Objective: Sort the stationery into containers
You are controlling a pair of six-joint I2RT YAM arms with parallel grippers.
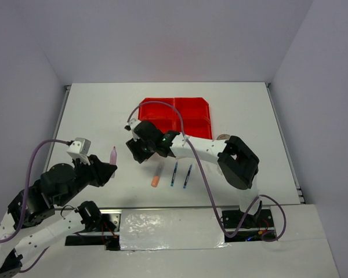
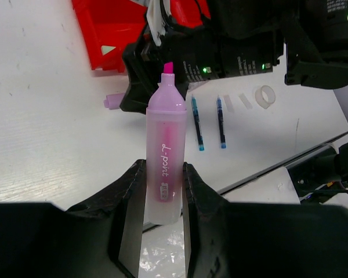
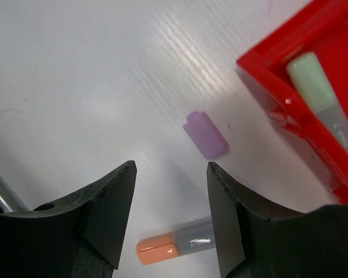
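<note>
A pink highlighter (image 2: 165, 145) stands upright in my left gripper, its pink tip bare and pointing up. Its loose pink cap (image 3: 207, 135) lies on the table, just beyond the fingertips of my right gripper, which is part open and empty. An orange-capped highlighter (image 3: 177, 241) lies below those fingers on the table. The red divided box (image 1: 191, 107) is at the back; a highlighter with a pale green end (image 3: 319, 87) rests inside it. Two blue pens (image 2: 196, 124) (image 2: 221, 123) lie side by side in front of the box.
A roll of tape (image 2: 265, 97) lies right of the pens. My right arm (image 1: 206, 149) reaches across the table in front of the box, hiding part of it. The table's left and right sides are clear.
</note>
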